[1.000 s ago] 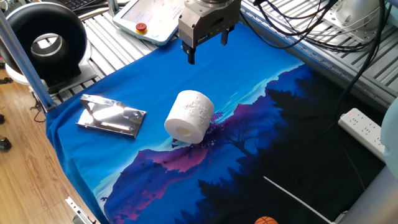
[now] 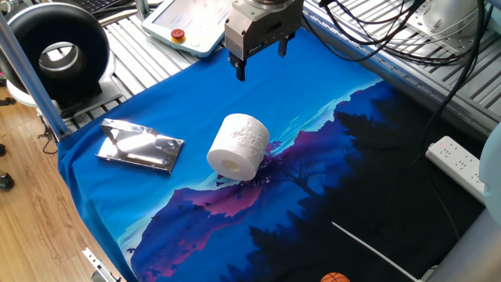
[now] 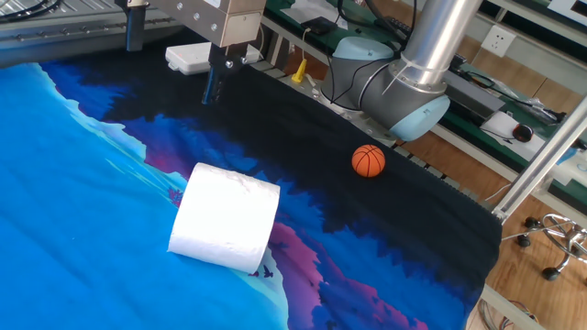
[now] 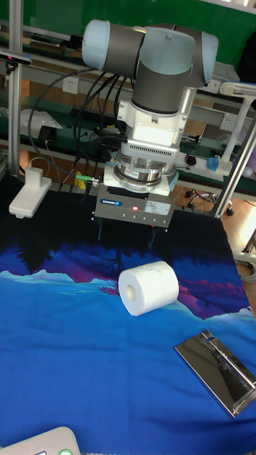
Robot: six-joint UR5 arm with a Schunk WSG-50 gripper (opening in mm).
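A white toilet paper roll lies on its side on the printed cloth, roughly mid-table, its core hole facing the front in exterior view 1. In exterior view 2 the roll shows its blank white side. My gripper hangs above the cloth, apart from the roll, its two fingers well spread and nothing between them. Exterior view 3 has the gripper behind the roll, pointing down. A shiny metal dispenser or holder rests on the blue part of the cloth.
A small orange basketball sits on the cloth's dark part. A white power strip and a thin white stick lie on the dark side. A tablet-like panel with a red button stands at the back. Blue cloth around the roll is clear.
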